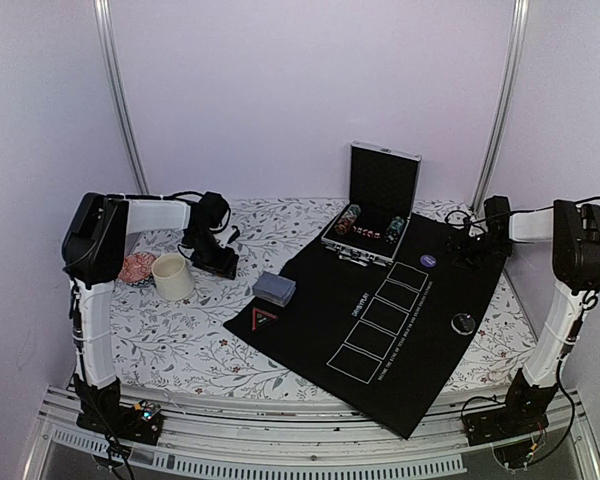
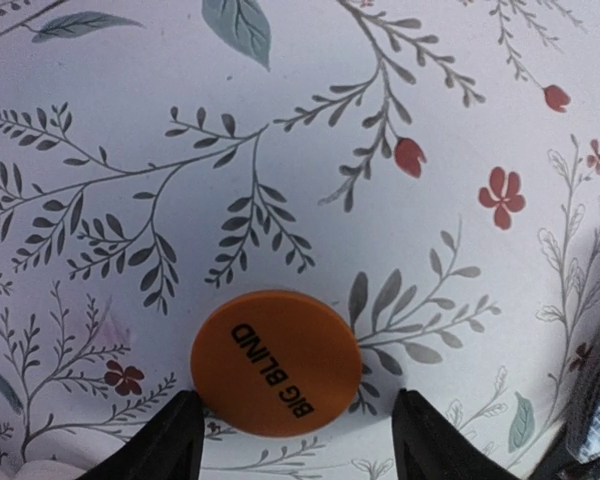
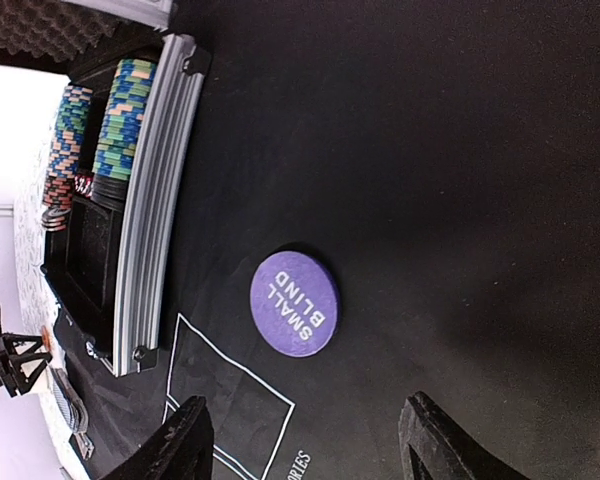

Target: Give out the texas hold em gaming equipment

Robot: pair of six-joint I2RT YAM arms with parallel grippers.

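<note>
An orange BIG BLIND disc point(image 2: 276, 364) lies on the floral tabletop in the left wrist view. My left gripper stands open over it, one finger on either side, and the left finger appears close to the disc's edge. On the black mat, the purple SMALL BLIND disc point(image 3: 294, 304) lies flat near the chip case point(image 3: 152, 205). Apart from it, my right gripper is open with nothing between its fingers. From above, the purple disc point(image 1: 428, 261) shows just left of the right gripper, while the orange disc is hidden under the left one.
The black mat point(image 1: 380, 300) fills the middle and right, with a round white-lettered disc point(image 1: 463, 324) near its right edge. Card decks point(image 1: 274, 289) and a triangular red-edged piece point(image 1: 263, 318) lie at its left. A cream cup point(image 1: 173, 277) stands by the left gripper.
</note>
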